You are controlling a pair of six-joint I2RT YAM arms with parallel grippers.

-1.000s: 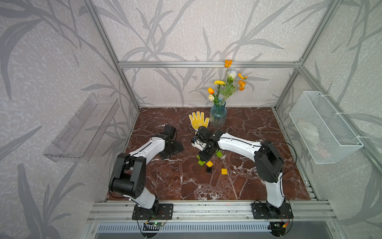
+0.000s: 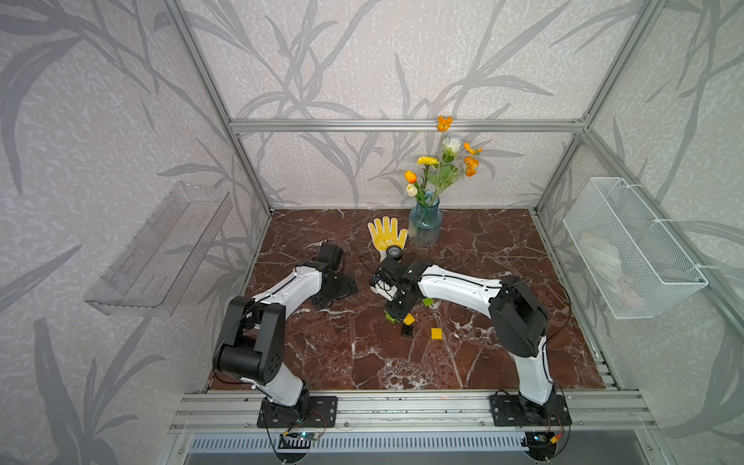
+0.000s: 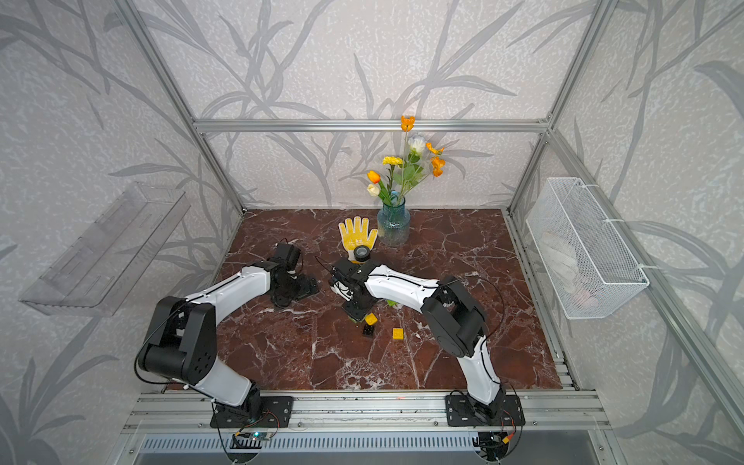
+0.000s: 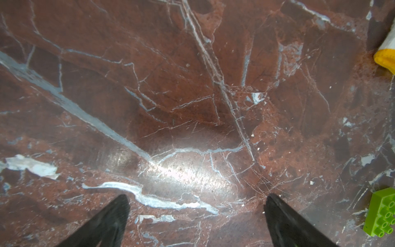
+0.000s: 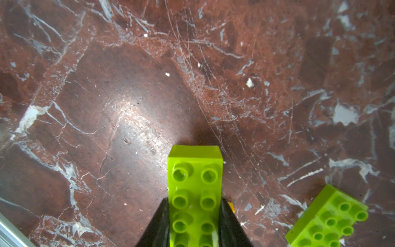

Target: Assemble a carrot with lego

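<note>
In the right wrist view, my right gripper is shut on a long light-green brick (image 5: 195, 185), whose stud side faces the camera. A second green brick (image 5: 327, 220) lies apart on the table to the right there. My left gripper stands open over bare marble, nothing between its fingers. At the right edge of the left wrist view a green brick (image 4: 381, 212) shows. On the table near the right arm sit an orange-yellow brick (image 2: 409, 318), a black studded piece (image 2: 407, 330) and a yellow brick (image 2: 436, 333).
A yellow-and-white glove (image 2: 387, 235) with a dark round item (image 2: 393, 252) on it lies behind the right gripper. The glass flower vase (image 2: 424, 224) stands at the back. Front-left and far-right table areas are clear.
My right gripper has shifted slightly toward the front and left, now covering more of the green brick. My left arm and the loose bricks have stayed put.
</note>
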